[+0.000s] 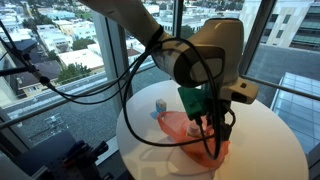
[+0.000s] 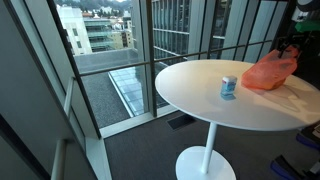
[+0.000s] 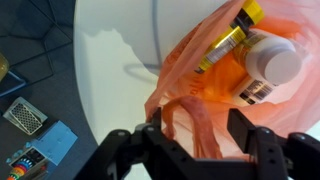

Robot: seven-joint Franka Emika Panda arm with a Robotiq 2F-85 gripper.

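Observation:
An orange-red translucent plastic bag [image 3: 185, 78] lies on the round white table; in exterior view 2 the bag [image 2: 268, 72] is at the right side, partly standing up. Inside it, the wrist view shows a white-capped bottle [image 3: 273, 60] and a yellow item [image 3: 247, 14]. My gripper is over the near edge of the bag, its fingers apart. A loop of the bag's film [image 3: 190, 108] rises between them, with room on either side. Exterior view 1 has the arm above the bag [image 1: 178, 125], hiding much of it and the fingertips.
A small blue and white can [image 2: 228, 87] stands on the white table [image 2: 190, 85], apart from the bag; bare tabletop surrounds it. Tall windows [image 2: 165, 40] stand behind the table. A dark cable loops around the arm.

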